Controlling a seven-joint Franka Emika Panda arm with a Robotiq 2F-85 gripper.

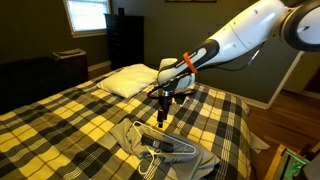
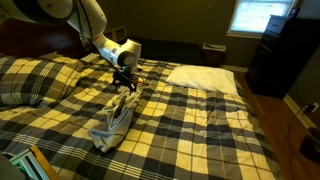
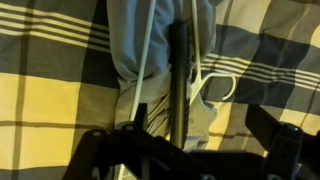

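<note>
A crumpled grey cloth point(image 1: 155, 147) lies on the bed, with a thin white hanger-like frame point(image 3: 143, 62) on it. The frame's curled white hook point(image 3: 222, 86) shows clearly in the wrist view. Along the cloth runs a narrow black strip point(image 3: 179, 80); its lower end passes between my fingers in that view. Above the bed hangs my gripper point(image 1: 166, 108), pointing down behind the cloth as exterior view 1 sees it. Its fingers stand wide apart, and they hold nothing. In exterior view 2 the gripper point(image 2: 126, 82) is near the far end of the cloth point(image 2: 113, 123).
A black-and-tan plaid blanket point(image 1: 60, 125) covers the bed, with much of it bare. A white pillow point(image 1: 127, 80) lies towards the back. A dark cabinet point(image 1: 125, 37) stands by the wall beyond the bed.
</note>
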